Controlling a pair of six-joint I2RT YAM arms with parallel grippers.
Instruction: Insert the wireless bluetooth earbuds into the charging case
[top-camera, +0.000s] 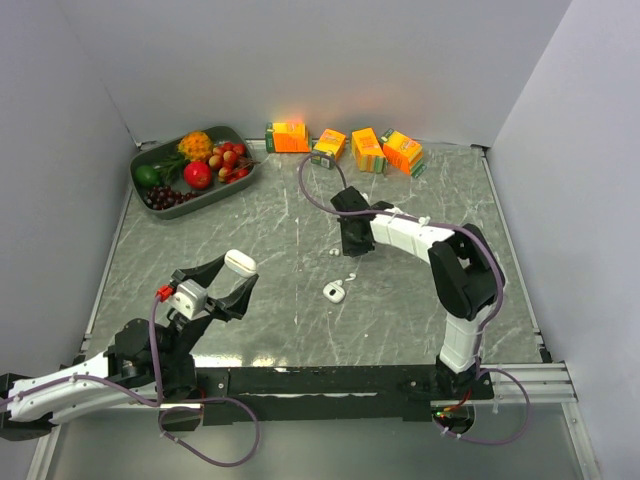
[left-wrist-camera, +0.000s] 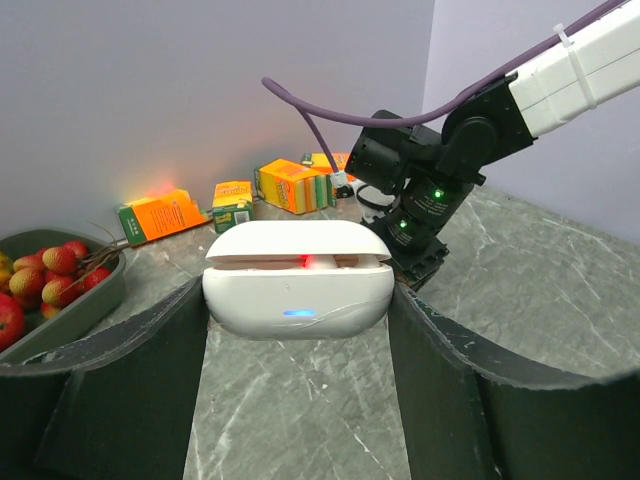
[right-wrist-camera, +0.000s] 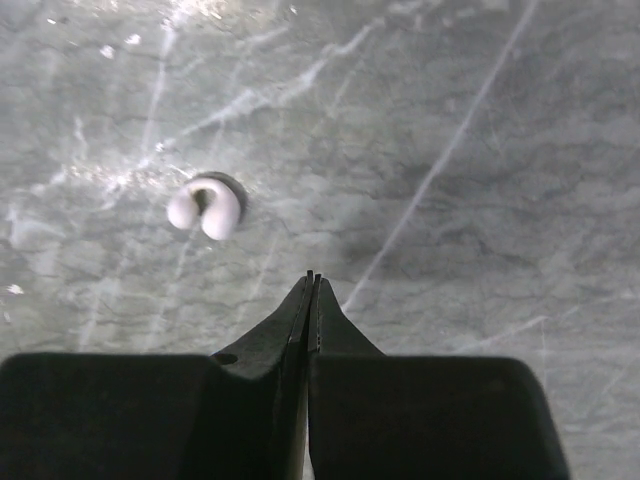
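A curved white earbud (right-wrist-camera: 212, 207) lies flat on the marble table in the right wrist view, up and left of my right gripper. That gripper's fingertips meet, with nothing between them and the earbud clear outside. From above, this earbud (top-camera: 334, 252) shows just left of the black right gripper (top-camera: 355, 250). A second small white piece (top-camera: 351, 276), which looks like another earbud, lies nearer the front. My left gripper is shut on the white charging case (left-wrist-camera: 298, 305), held in the air; its lid stands slightly ajar and a blue light glows.
A rounded white object (top-camera: 334, 292) sits on the table beside the second small piece. At the back stand several orange boxes (top-camera: 367, 150); a dark fruit tray (top-camera: 140, 160) is at back left. Bare table lies between tray and earbuds.
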